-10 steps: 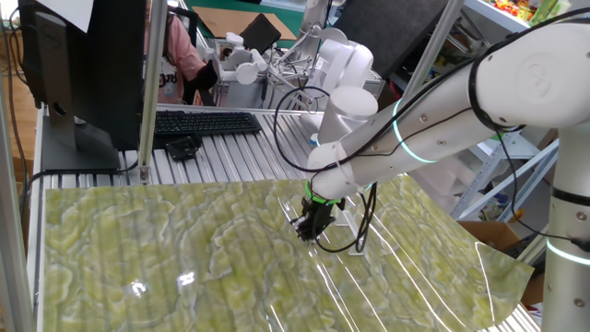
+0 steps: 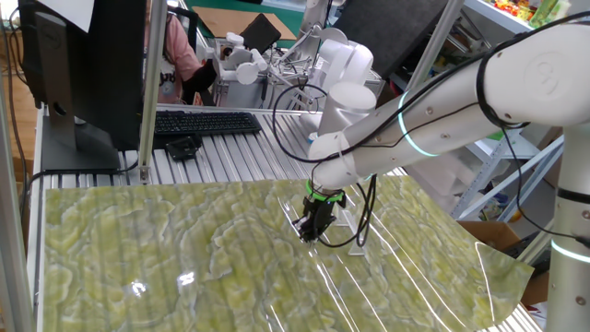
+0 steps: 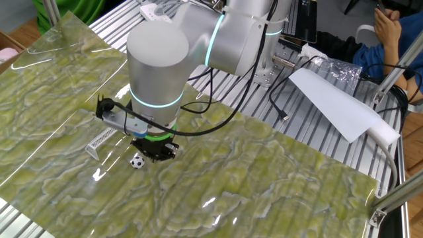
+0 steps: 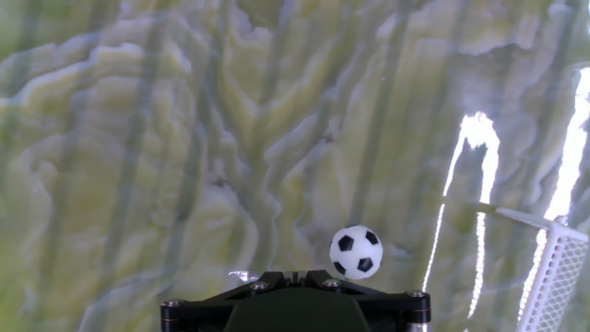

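A small black-and-white soccer ball (image 4: 356,252) rests on the green marbled mat, just right of my gripper in the wrist view. The gripper's fingers meet at the middle, shut, and nothing shows between them. In exterior view 2 the ball (image 3: 137,161) lies beside the black gripper (image 3: 158,157), apparently apart from it. A white mesh toy goal (image 4: 556,272) stands at the wrist view's right edge; in exterior view 2 the goal (image 3: 102,141) is left of the ball. In exterior view 1 the gripper (image 2: 306,238) points down at the mat, and the ball cannot be made out.
Wide bare stretches of the glossy mat (image 2: 166,249) surround the gripper. Beyond it are a keyboard (image 2: 207,123) and a monitor (image 2: 88,83). A white sheet (image 3: 334,102) and a loose cable (image 3: 284,118) lie on the slatted table.
The gripper has shifted very slightly to the right in exterior view 1, and the arm's elbow has turned a little. Nothing else visibly differs.
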